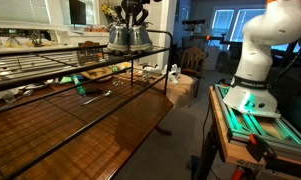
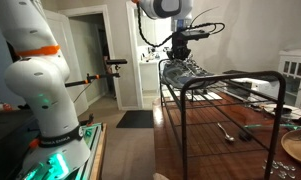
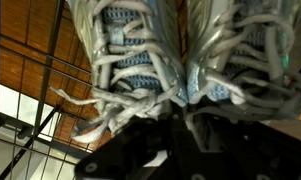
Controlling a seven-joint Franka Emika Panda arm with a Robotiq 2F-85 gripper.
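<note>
A pair of grey-white shoes stands side by side on the top of a dark wire rack, the left shoe (image 1: 118,39) and the right shoe (image 1: 140,39) close together. From above, the wrist view shows pale laces and blue tongues on the left shoe (image 3: 137,65) and the right shoe (image 3: 237,62). My dark gripper (image 1: 132,20) is directly over the pair, its fingers close to the shoes' upper parts. Along the bottom of the wrist view its dark body is blurred, and the fingertips are hard to make out. Whether they touch a shoe cannot be seen.
The rack (image 2: 225,103) stands on a brown wooden table (image 1: 95,135). Utensils, including a spoon (image 2: 225,130), lie beneath its bars. A tan hat (image 2: 282,170) is at the table's edge. My white arm (image 1: 252,75) stands at the right.
</note>
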